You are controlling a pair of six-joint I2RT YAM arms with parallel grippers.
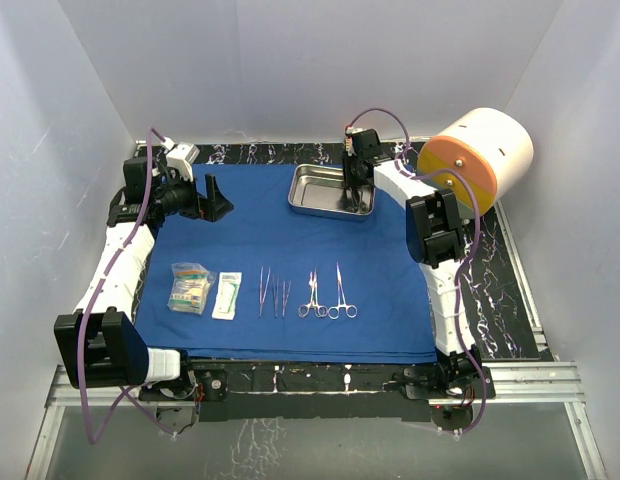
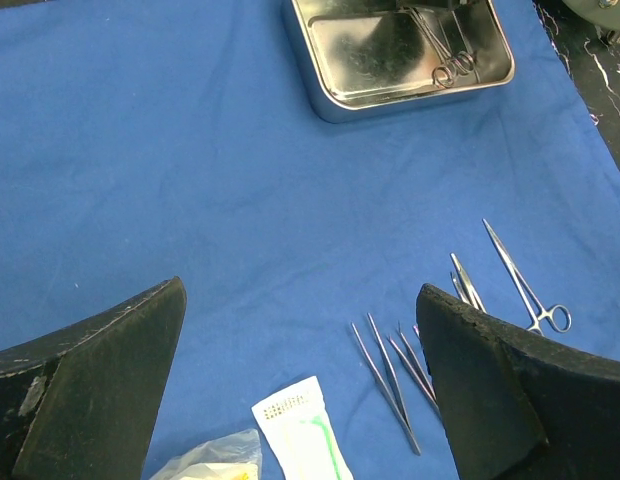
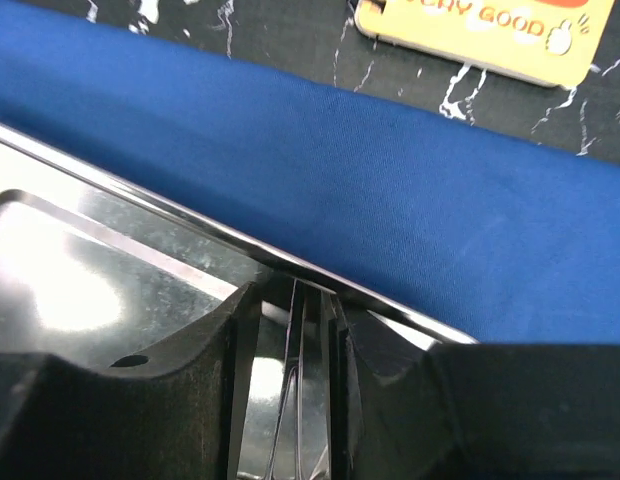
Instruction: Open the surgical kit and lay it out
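In the steel tray [image 1: 310,207] a pair of ring-handled scissors or forceps [image 2: 445,60] lies at the right end. Over it, low inside the tray, is my right gripper; its fingers stand open on either side of the instrument's slim tip [image 3: 295,335], with a gap showing. My left gripper [image 1: 216,200] hangs open and empty above the cloth's left part. On the blue cloth [image 1: 240,240] lie, left to right, a clear packet [image 1: 190,288], a white packet [image 1: 227,296], tweezers [image 1: 264,290], other slim tools [image 1: 280,296], and two ring-handled instruments [image 1: 313,300].
A white and orange cylinder [image 1: 480,155] stands at the back right, close to the right arm. A yellow item with printed words [image 3: 490,35] sits behind the tray, off the cloth. The cloth's middle and right front are clear.
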